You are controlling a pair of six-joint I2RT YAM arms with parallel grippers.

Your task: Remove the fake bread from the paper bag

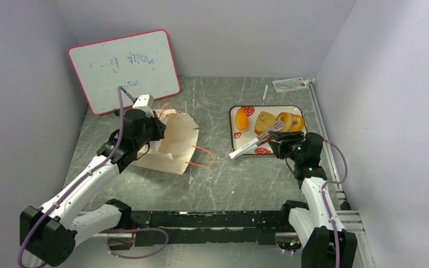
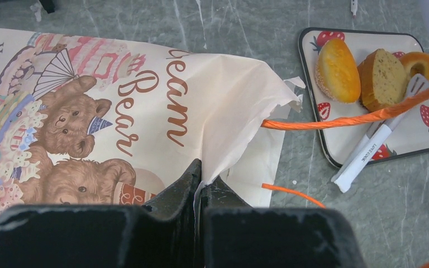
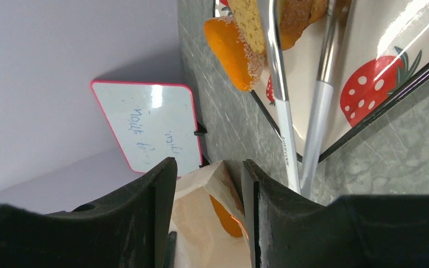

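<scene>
The paper bag [image 1: 180, 138] lies on its side at the left, its mouth facing right, with printed bears on its upper face [image 2: 84, 120]. My left gripper is shut on the bag's rim. Fake breads rest on the strawberry tray: an orange oval one [image 1: 241, 119], a brown cut piece [image 1: 265, 122] and ring-shaped ones [image 1: 288, 120]. My right gripper stands open over the tray's front right, nothing between its fingers. White-handled tongs [image 2: 363, 159] lie over the breads and the tray's front rim. An orange patch [image 3: 225, 218] shows inside the bag; I cannot tell what it is.
The tray [image 1: 232, 139] stands right of centre, with a white pen-like stick [image 1: 265, 92] behind it. Orange rope handles [image 1: 205, 163] stick out from the bag. A whiteboard [image 1: 128, 70] leans at the back left. Table between bag and tray is clear.
</scene>
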